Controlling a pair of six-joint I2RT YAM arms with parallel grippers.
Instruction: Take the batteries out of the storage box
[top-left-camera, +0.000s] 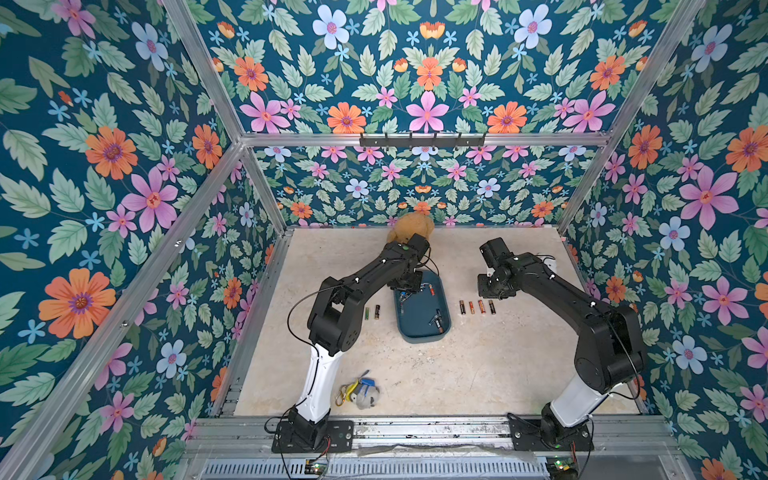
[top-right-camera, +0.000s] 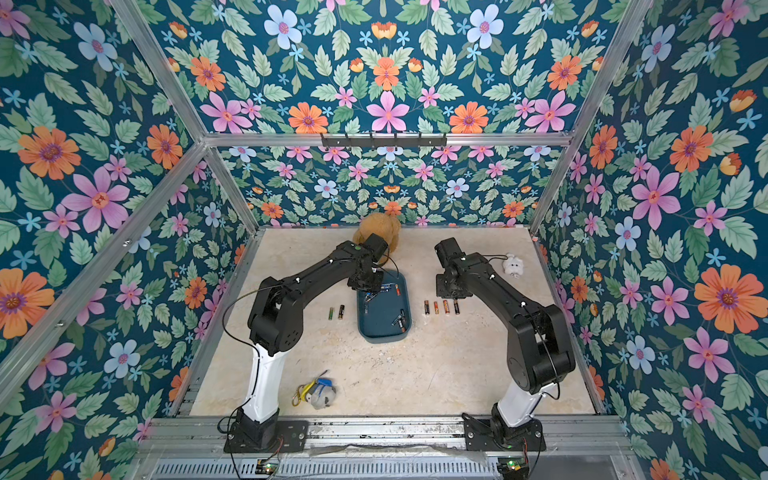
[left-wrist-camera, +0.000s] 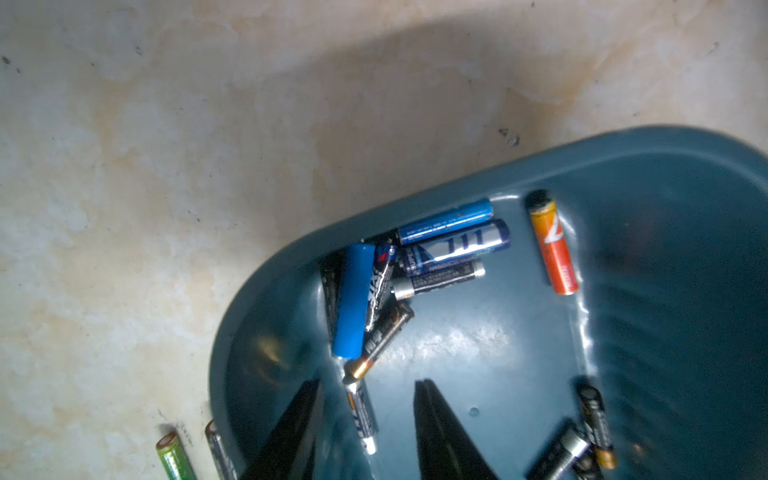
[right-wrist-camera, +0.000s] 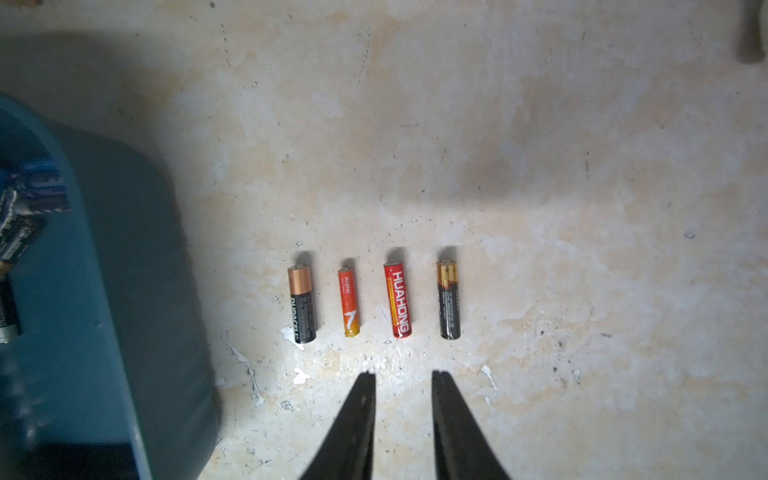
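The blue-grey storage box stands mid-table. In the left wrist view a cluster of batteries fills its far left corner, a plain blue battery on top. An orange-red battery lies apart, and several dark ones, among them a black battery, lie along the opposite wall. My left gripper is open over the box, nothing between its fingers; a small dark battery shows beyond them. My right gripper is open and empty above the table. Beyond its tips is a row including a red Huahong battery.
Left of the box a green battery and a dark one lie on the table. A brown plush toy sits behind the box, a white plush at right. Yellow-handled scissors lie in front. Right-hand table is mostly clear.
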